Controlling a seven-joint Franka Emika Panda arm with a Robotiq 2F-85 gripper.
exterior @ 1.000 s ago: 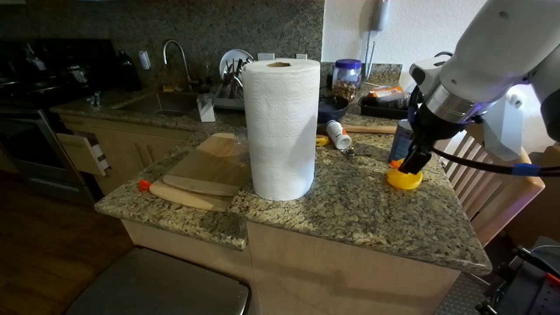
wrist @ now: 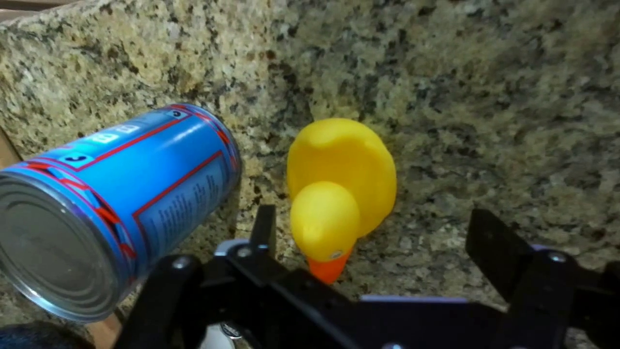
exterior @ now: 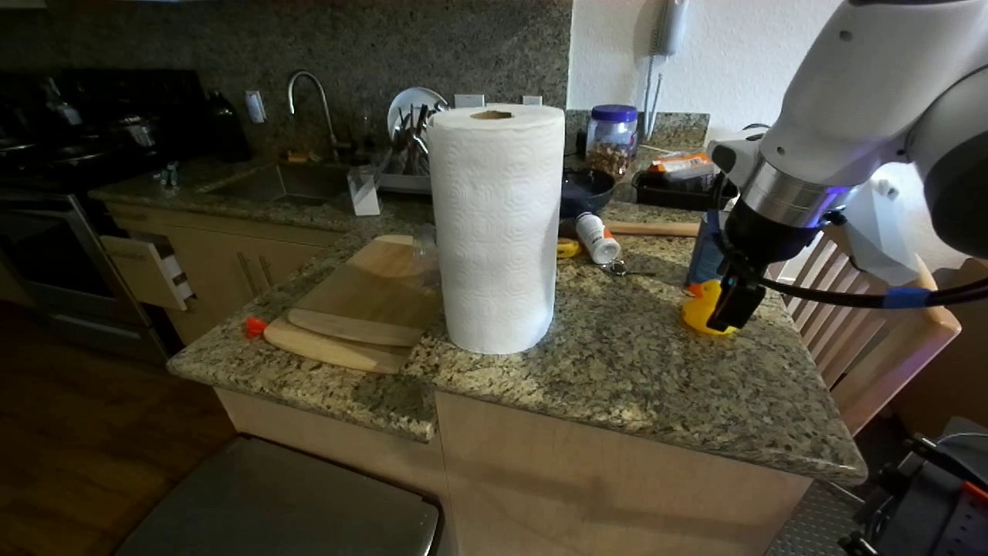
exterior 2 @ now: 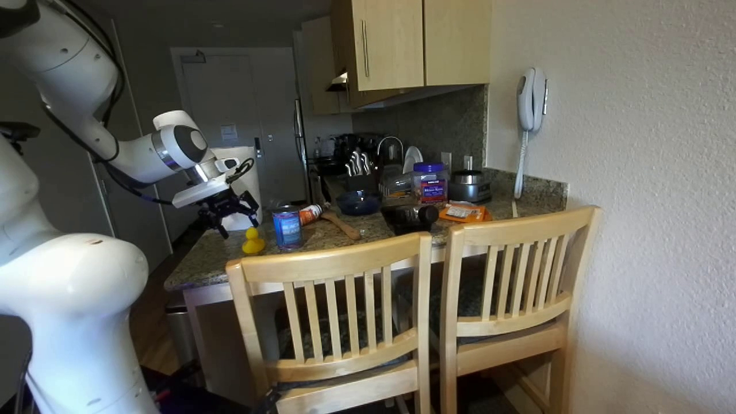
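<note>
A yellow rubber duck (wrist: pixel 372 168) with an orange beak sits upright on the granite counter (exterior: pixel 639 371). My gripper is open over it, its two black fingers wide apart in the wrist view. The duck's head lies between them in that view, closer to the left finger, with a clear gap on the right. From the side, the gripper (exterior 2: pixel 240 227) hangs close above the duck (exterior 2: pixel 253 242), one fingertip near its head. Exterior view 1 has the black fingers partly covering the duck (exterior: pixel 699 310). Nothing is gripped.
A blue can (wrist: pixel 157 192) stands close beside the duck, left of the fingers. A paper towel roll (exterior: pixel 495 232) stands tall mid-counter, near cutting boards (exterior: pixel 370 292). A white bottle (exterior: pixel 597 238) lies behind. Chairs (exterior 2: pixel 331 265) line one side; the counter's front right is bare.
The arm has come down and slightly left in exterior view 1, bringing the fingertips lower beside the duck. The duck and the can appear unmoved.
</note>
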